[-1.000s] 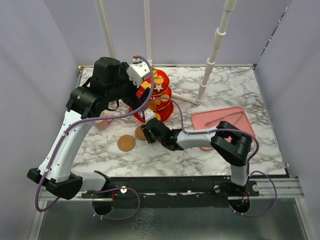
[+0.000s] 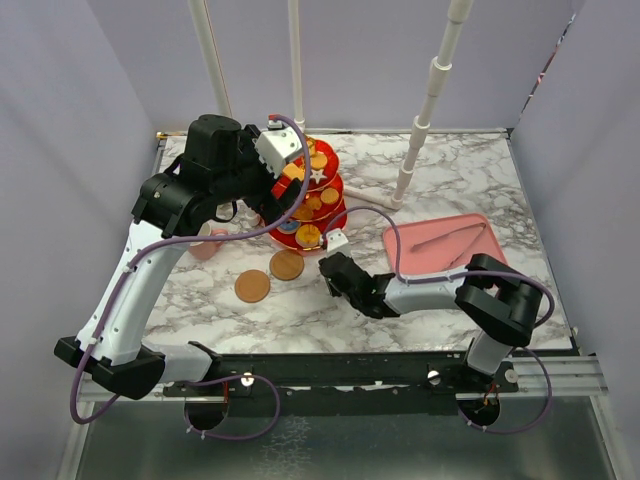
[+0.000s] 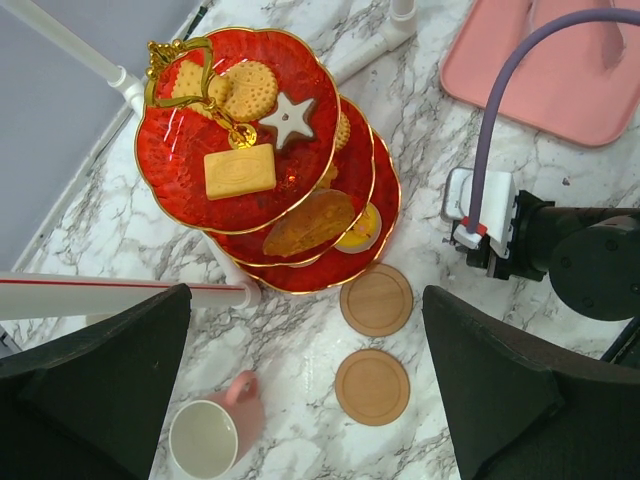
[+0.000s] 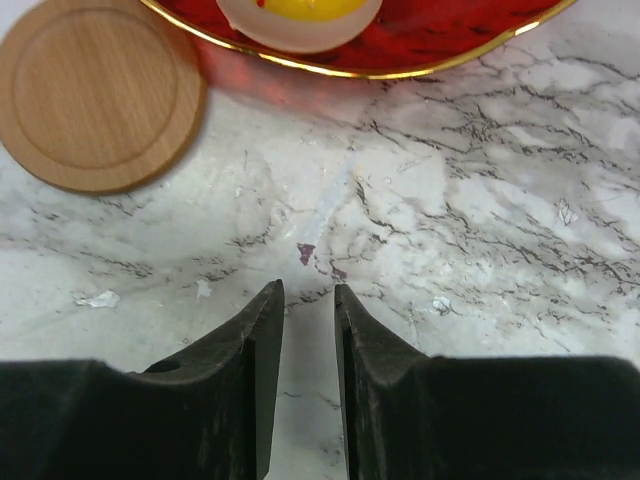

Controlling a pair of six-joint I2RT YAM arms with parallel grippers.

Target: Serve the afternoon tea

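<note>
A red tiered stand (image 3: pixel 300 176) holds biscuits, a star cookie (image 3: pixel 289 120), a pastry (image 3: pixel 310 222) and a yellow-centred item (image 4: pixel 310 8). Two wooden coasters (image 4: pixel 98 95) (image 3: pixel 372 386) lie in front of it. My left gripper hangs open above the stand's left front, nothing between its fingers. My right gripper is low over bare marble, right of the nearer coaster, fingers slightly apart and empty. A pink cup (image 3: pixel 212 430) stands left of the coasters.
A pink tray (image 2: pixel 445 230) with utensils lies at the right. White pipes (image 2: pixel 420 130) rise behind and around the stand. The front middle of the marble table is clear.
My right arm has moved right, away from the coaster beside the stand, onto bare marble. The left arm has not visibly moved.
</note>
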